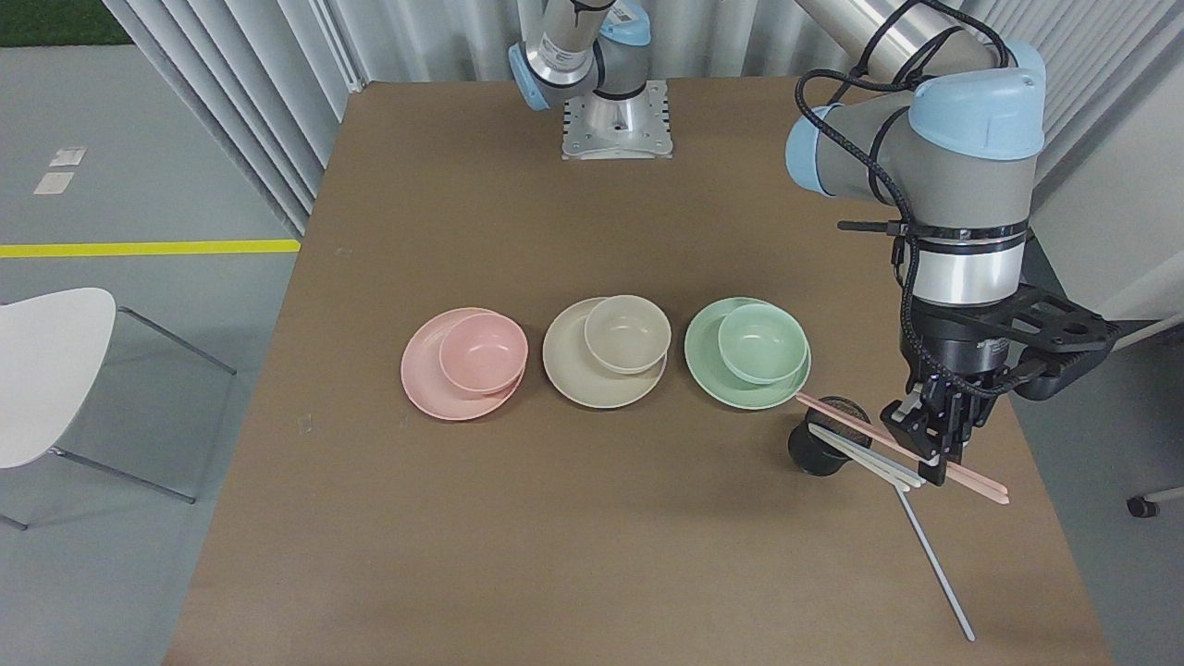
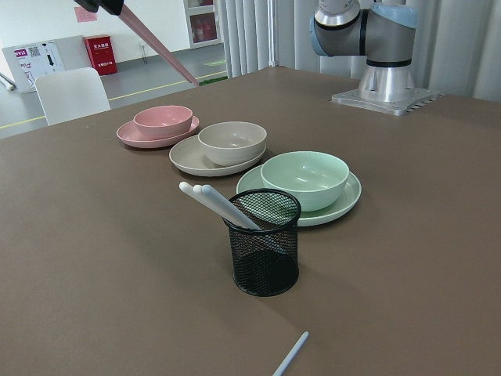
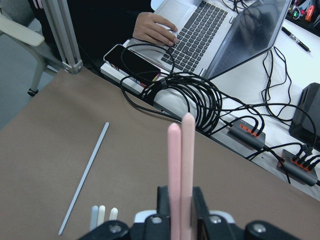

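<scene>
My gripper is shut on a pair of pink chopsticks, held high above the right of the table near the black mesh cup. Pale chopsticks lean out of that cup. A single light stick lies on the table beside it. In a row stand a pink bowl on a pink plate, a cream bowl on a cream plate, and a green bowl on a green plate.
The base of my own arm stands at the back. The table is clear at the front and left. The wrist view shows a side desk with a laptop, cables and a person's hand.
</scene>
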